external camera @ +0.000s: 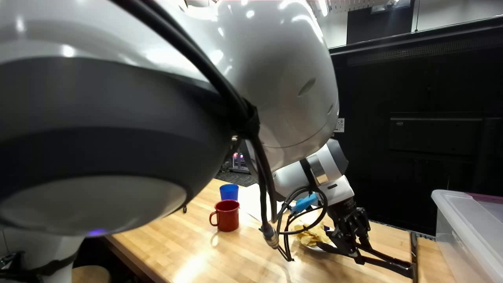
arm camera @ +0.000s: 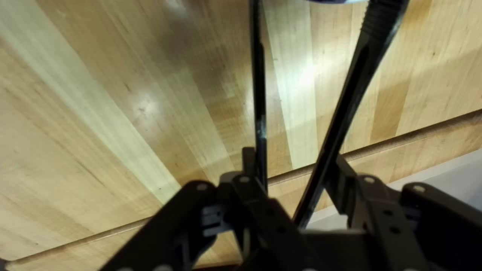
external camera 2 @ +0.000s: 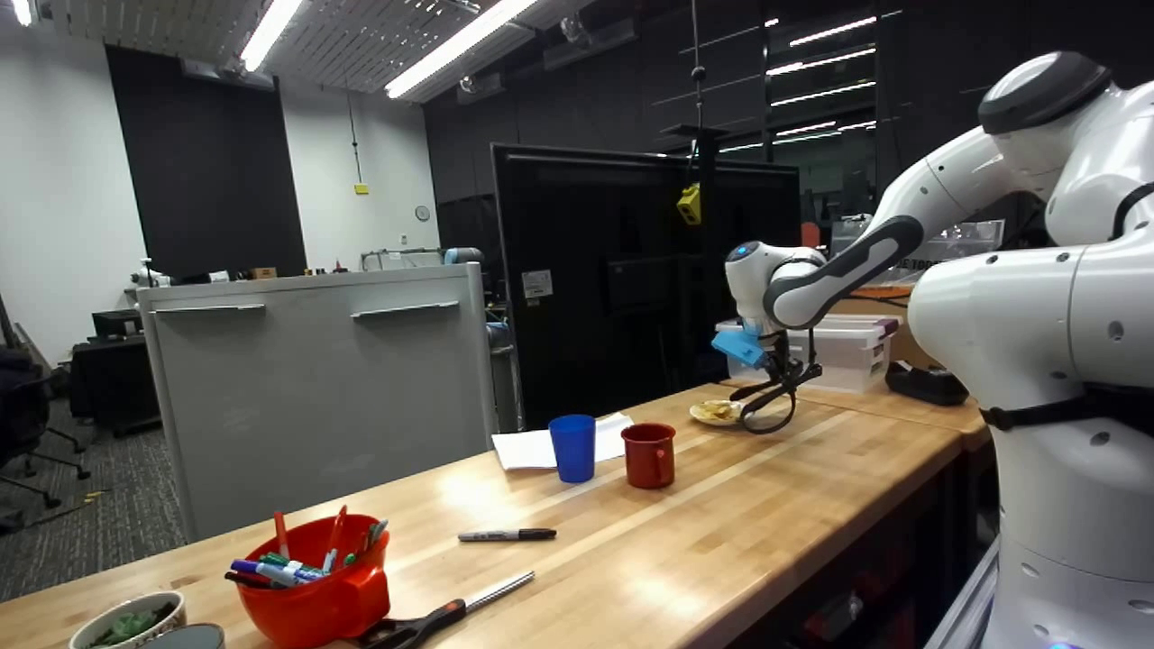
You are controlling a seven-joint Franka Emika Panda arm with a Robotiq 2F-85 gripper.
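Note:
My gripper is over the bare wooden table (arm camera: 149,90), a pair of long black tongs held between its fingers. In exterior view 1 the gripper (external camera: 364,257) hangs low beside a white plate of yellow chips (external camera: 309,235), which the arm and cables partly cover. The second exterior view also shows the plate of chips (external camera 2: 716,412) just left of the fingers; whether they touch it cannot be told. Only a sliver of a dark blue and white edge (arm camera: 336,0) enters the wrist view at the top.
A red mug (external camera 2: 649,455) and a blue cup (external camera 2: 573,448) stand mid-table by white paper (external camera 2: 525,449). A marker (external camera 2: 506,534), scissors (external camera 2: 444,616) and a red pen container (external camera 2: 325,584) lie farther off. A clear plastic bin (external camera: 464,231) stands right of the gripper.

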